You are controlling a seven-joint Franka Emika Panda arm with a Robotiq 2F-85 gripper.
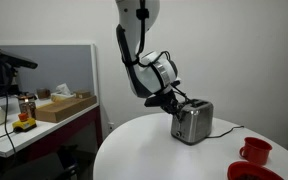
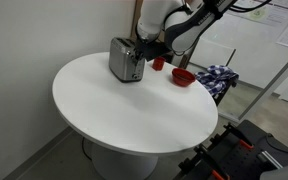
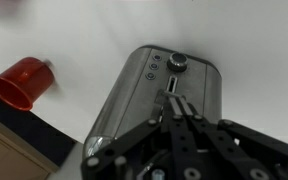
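A silver toaster (image 1: 192,122) stands upright on the white round table, and the wrist view shows its end face with a dark knob (image 3: 177,62), small buttons and a lever slot (image 3: 171,86). My gripper (image 1: 178,112) is at that end of the toaster, beside its upper part. In the wrist view the fingertips (image 3: 176,103) are together over the lower part of the slot. The gripper is shut, and I see nothing between its fingers. The lever itself is hidden or too small to make out; whether the fingertips touch it I cannot tell.
A red mug (image 1: 255,150) and a red bowl (image 1: 250,172) sit on the table to one side of the toaster. The toaster's black cord (image 1: 226,132) runs behind it. Much of the white table (image 2: 124,110) is bare.
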